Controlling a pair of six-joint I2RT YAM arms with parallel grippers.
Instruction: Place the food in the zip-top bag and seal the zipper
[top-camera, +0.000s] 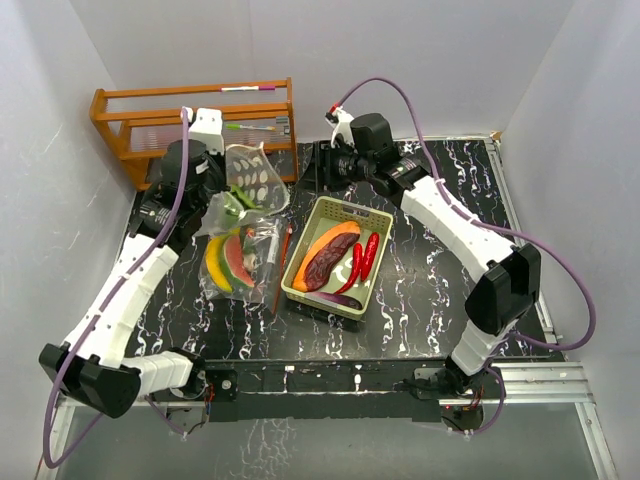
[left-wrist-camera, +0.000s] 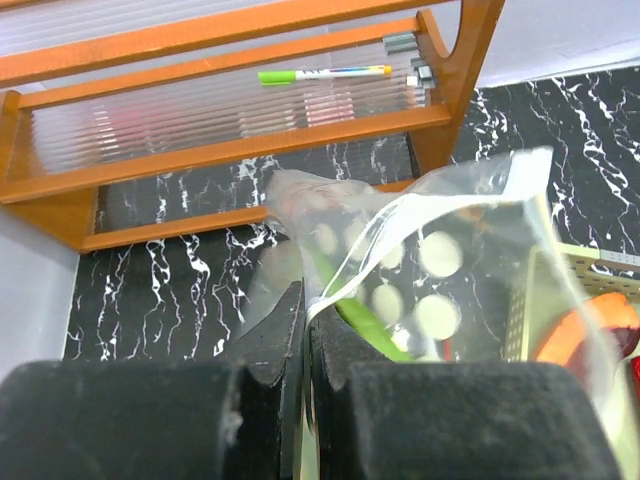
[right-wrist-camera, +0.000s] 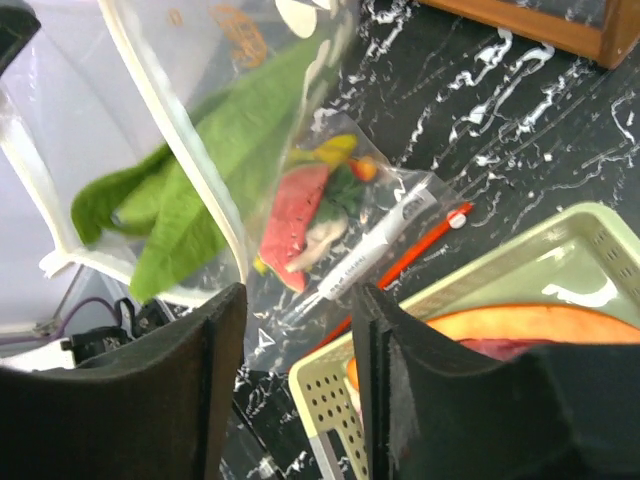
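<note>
My left gripper is shut on the edge of a clear zip bag (top-camera: 255, 185) holding green food, which hangs from it over the back left of the table. A second clear bag (top-camera: 260, 260) with banana and watermelon pieces lies below. My right gripper is part open with nothing between its fingers, to the right of the hanging bag and above the tray's back edge. The green tray (top-camera: 330, 310) holds an orange piece (top-camera: 305, 270), a dark red piece (top-camera: 322, 264), red chilies (top-camera: 370, 255) and a purple piece (top-camera: 330, 298).
An orange wooden rack (top-camera: 135, 155) with pens stands at the back left. An orange stick (right-wrist-camera: 425, 245) lies between the flat bag and the tray. The black marbled table is clear right of the tray.
</note>
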